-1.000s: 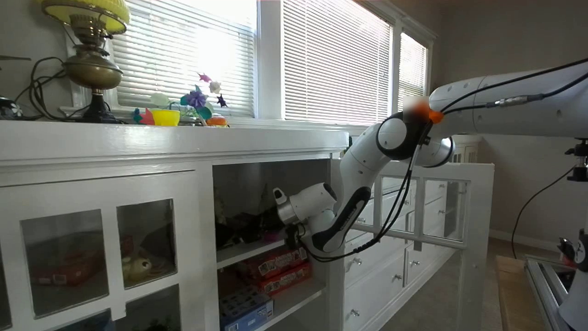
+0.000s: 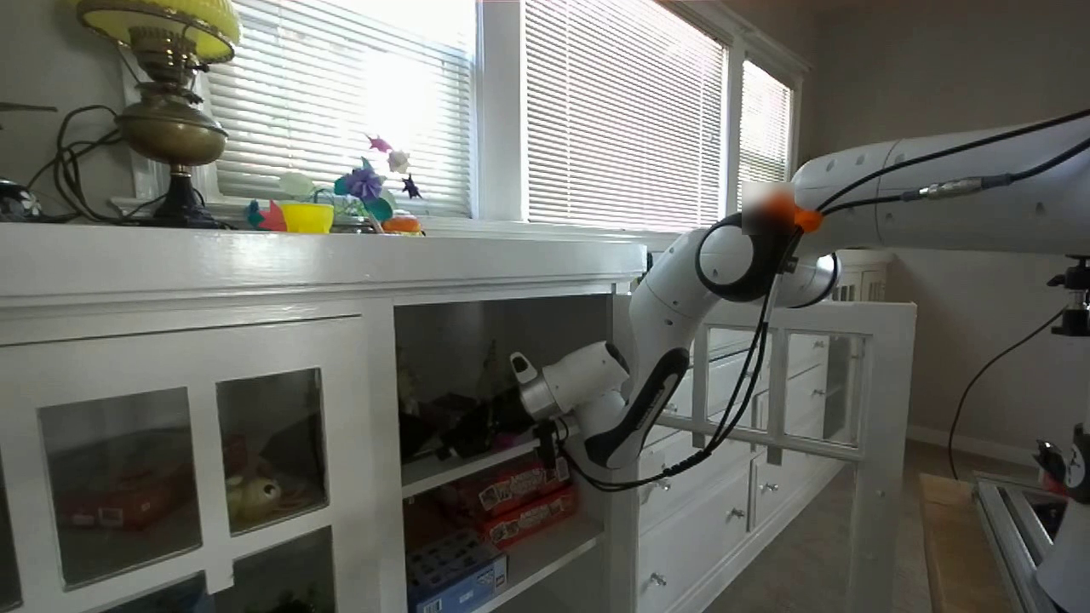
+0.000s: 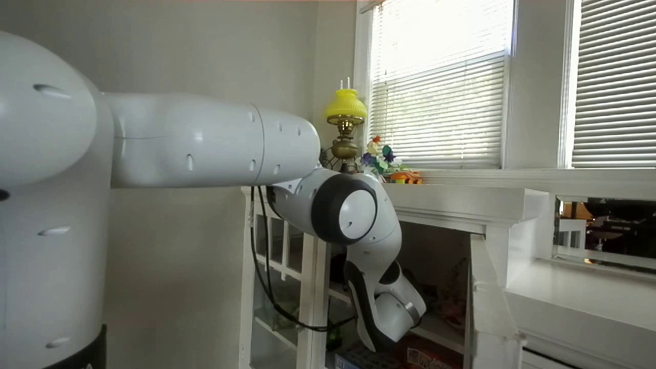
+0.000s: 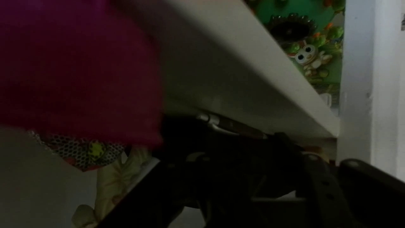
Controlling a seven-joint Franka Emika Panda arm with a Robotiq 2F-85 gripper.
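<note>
My gripper [image 2: 480, 421] is a dark shape inside the open cabinet, over its middle shelf [image 2: 460, 470]. Its fingertips are lost in shadow in exterior view 1, and the arm hides them in exterior view 2. In the wrist view a magenta thing [image 4: 87, 79] fills the upper left, very close and blurred; whether it touches the fingers is unclear. Dark shapes cover the lower middle there, so how far apart the fingers stand is hidden. A pen [image 4: 235, 126] with a silver end shows against the shelf.
A cabinet door [image 2: 884, 439] stands swung open right of the arm. Red boxes [image 2: 521, 501] and a blue box [image 2: 460, 577] occupy the shelf below. In the wrist view, a white post [image 4: 358, 76] and a pale figure [image 4: 114, 182] flank the dark shapes.
The hand has shifted very slightly right and down in exterior view 1. A pink patch seen below it at the shelf edge is no longer visible there.
</note>
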